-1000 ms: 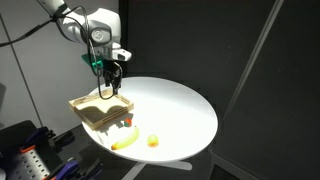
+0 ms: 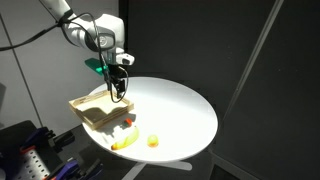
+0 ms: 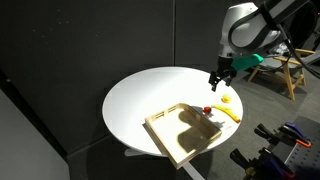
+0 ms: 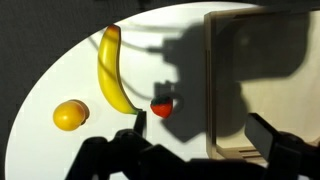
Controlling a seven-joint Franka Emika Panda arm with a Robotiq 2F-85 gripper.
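My gripper stands open above the table, its fingers (image 4: pixel 262 135) wide apart and nothing held between them. In the wrist view, a small red strawberry-like item (image 4: pixel 162 106) lies on the white surface between the box and a yellow banana (image 4: pixel 112 70). Left of the banana rests an orange (image 4: pixel 70 115). The open, shallow wooden box (image 4: pixel 210 90) fills the right side of that view and looks empty. From outside, the gripper (image 3: pixel 216 82) hangs over the table near the box (image 3: pixel 158 136) and the fruit.
The round white table (image 2: pixel 185 110) has broad free room on the side away from the arm's base. The banana (image 3: pixel 229 113) lies close to the table edge. Past that edge the floor is dark. A wooden chair (image 3: pixel 285 70) stands behind the arm.
The fruit and the box stay in place.
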